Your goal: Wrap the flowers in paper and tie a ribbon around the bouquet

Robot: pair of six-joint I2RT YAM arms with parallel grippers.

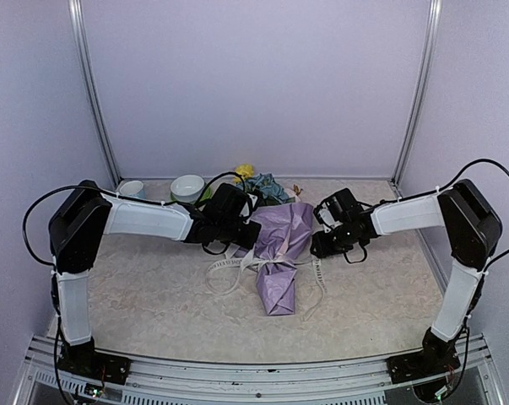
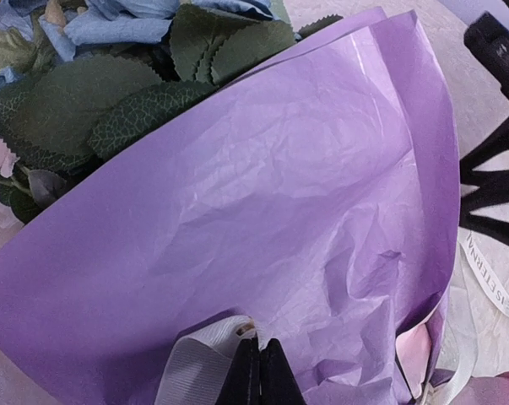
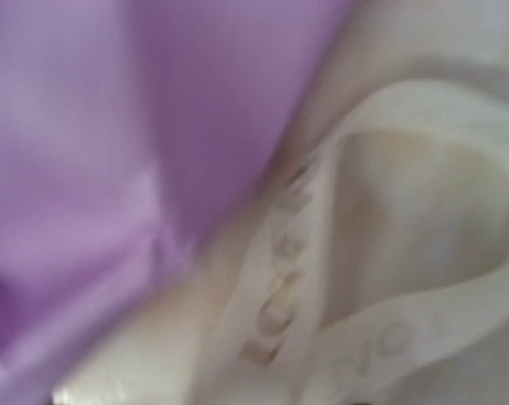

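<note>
The bouquet's purple wrapping [image 1: 279, 291] lies mid-table, its blue flowers [image 1: 268, 186] towards the back wall. White lettered ribbon [image 1: 226, 263] crosses its waist and spreads out on both sides. At the wrapping's left edge, my left gripper is shut, with a fold of white ribbon [image 2: 199, 359] caught at its tips. On the other side my right gripper [image 1: 315, 251] hovers by the ribbon's right part; its fingers stand apart. In the blurred right wrist view, a ribbon loop [image 3: 279, 287] lies beside the wrapping, and only traces of the fingertips show at the bottom edge.
A white bowl [image 1: 187, 187] on a green plate [image 1: 206, 196] and a pale cup [image 1: 132, 189] stand at the back left. The front of the table [image 1: 195, 325] is bare on both sides of the bouquet.
</note>
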